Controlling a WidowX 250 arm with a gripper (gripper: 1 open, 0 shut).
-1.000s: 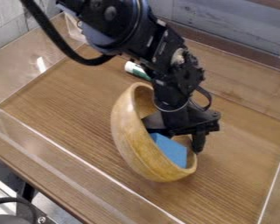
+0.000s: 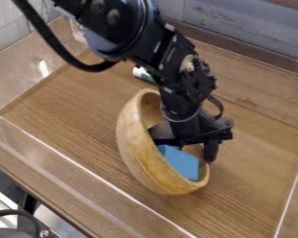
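Observation:
A tan wooden bowl [image 2: 149,158] sits tilted on the wooden table in the middle of the view, with a blue block [image 2: 181,163] inside it. My black gripper [image 2: 189,139] reaches down from the top left into the bowl, just behind the block. Its fingers are partly hidden by the bowl and the block, so I cannot tell whether they hold the block.
A green cylindrical object [image 2: 142,73] lies behind the arm. The wooden table [image 2: 64,121] is clear to the left and right of the bowl. Low walls edge the table at the back and left.
The arm, bowl and block have barely shifted; the block appears slightly more exposed at the front of the bowl.

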